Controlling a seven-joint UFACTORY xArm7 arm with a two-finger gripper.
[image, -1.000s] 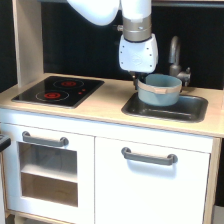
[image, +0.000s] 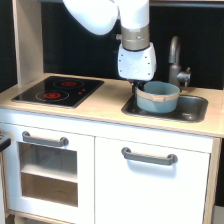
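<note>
A blue-grey pot (image: 158, 98) with a tan rim is over the dark sink basin (image: 188, 111), its lower part within the basin's outline. My white gripper (image: 137, 87) comes down from above at the pot's left side. Its dark fingers meet the pot at the left edge and seem shut on it there, though the contact is small and partly hidden. Whether the pot's base rests on the sink floor cannot be seen clearly.
Behind the basin a dark faucet (image: 177, 65) rises close to the pot's right. A black stovetop (image: 60, 91) with red-ringed burners lies to the left. Bare wooden counter (image: 108, 104) separates stove and sink. Below are white cabinet doors with grey handles (image: 150, 157).
My gripper has come lower, and the pot has moved down with it, slightly to the left, deeper over the sink. Stove, faucet and cabinets look the same.
</note>
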